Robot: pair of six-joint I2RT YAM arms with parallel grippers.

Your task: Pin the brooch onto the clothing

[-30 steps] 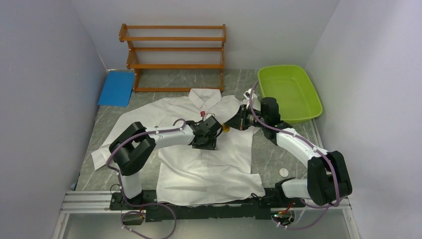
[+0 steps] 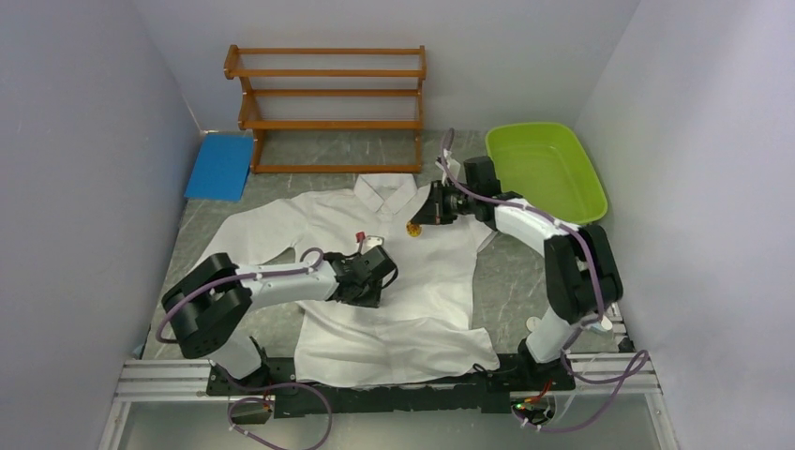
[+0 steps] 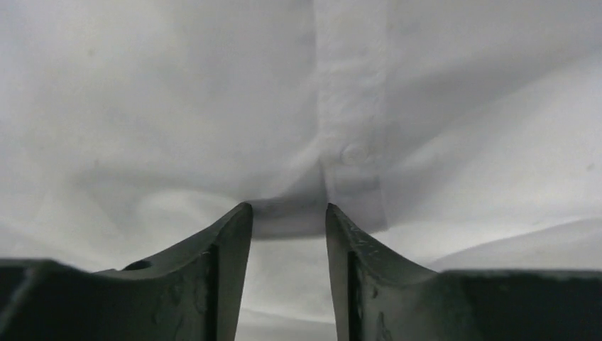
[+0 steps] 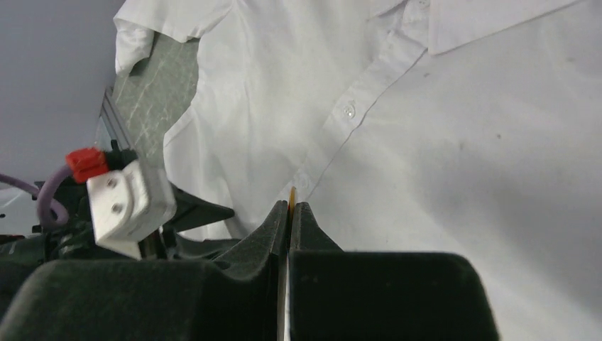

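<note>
A white shirt [image 2: 422,281] lies spread on the table, its collar at the back. The golden brooch [image 2: 413,229] is at the tips of my right gripper [image 2: 424,217] in the top view; in the right wrist view only a thin yellow edge shows between the shut fingertips. My left gripper is part open over the lower button placket [image 3: 353,114], with nothing visible between its fingers, left of and nearer than the right one.
A green bin [image 2: 544,155] stands back right, a wooden rack [image 2: 328,125] at the back and a blue board [image 2: 220,164] at back left. Walls bound both sides.
My left gripper has moved toward the front left. My right gripper has moved back and left with the brooch, and the collar shifted slightly.
</note>
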